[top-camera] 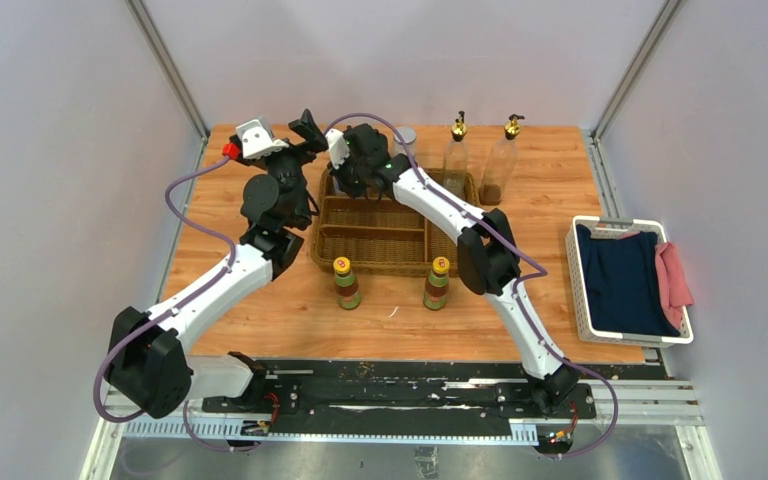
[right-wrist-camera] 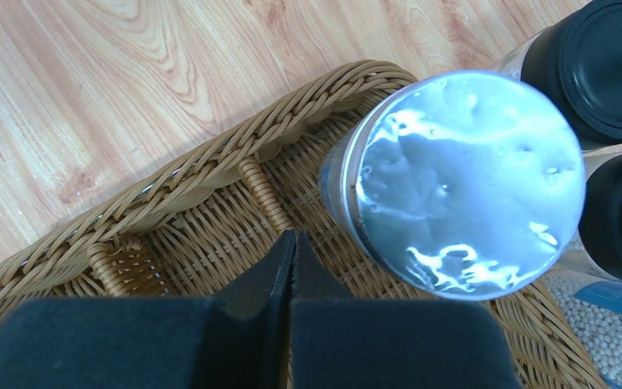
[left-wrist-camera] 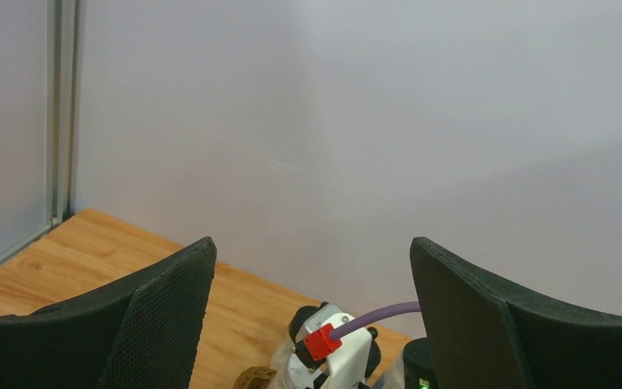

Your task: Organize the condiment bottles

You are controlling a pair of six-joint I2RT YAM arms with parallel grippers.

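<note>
The wicker basket (top-camera: 370, 255) with compartments sits mid-table, partly under my right arm. In the right wrist view a silver-lidded jar (right-wrist-camera: 453, 182) stands in it, with black-lidded containers (right-wrist-camera: 599, 65) to its right. My right gripper is shut over the basket beside that jar, nothing visible between its fingers. My left gripper is raised at the back left, open and empty. Two yellow-capped bottles (top-camera: 348, 290) (top-camera: 437, 290) stand in front of the basket; two pump bottles (top-camera: 454, 155) (top-camera: 499, 165) stand at the back right.
A white laundry bin (top-camera: 590, 320) with dark and pink cloth sits on the right side of the table (top-camera: 510, 330). The front corners of the wooden top are mostly clear. Walls close in at the back and sides.
</note>
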